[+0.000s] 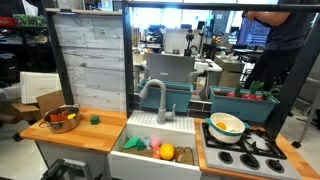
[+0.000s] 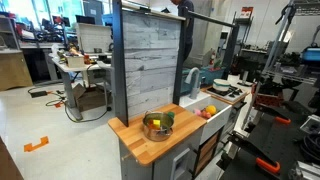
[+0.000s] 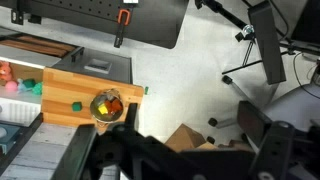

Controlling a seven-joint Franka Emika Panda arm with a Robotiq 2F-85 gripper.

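Observation:
My gripper is open in the wrist view, its dark fingers spread wide and nothing visible between them. It looks down from high above and stands apart from the counter. Below and to the left, a metal pot (image 3: 106,105) with red and yellow items inside sits on the wooden counter (image 3: 62,92). The same pot (image 1: 63,120) is at the counter's left end in exterior view 1. A small green block (image 1: 94,120) lies to its right. Several colourful toy foods (image 1: 165,151) are in the white sink (image 1: 130,148).
A white bowl-like pot (image 1: 227,126) stands on the stove (image 1: 245,155), right of the sink. Planters (image 1: 240,106) line the shelf behind. A dark upright post (image 2: 118,65) and white-grey panel (image 2: 155,62) rise behind the counter. Open floor (image 2: 70,140) lies beyond its left end.

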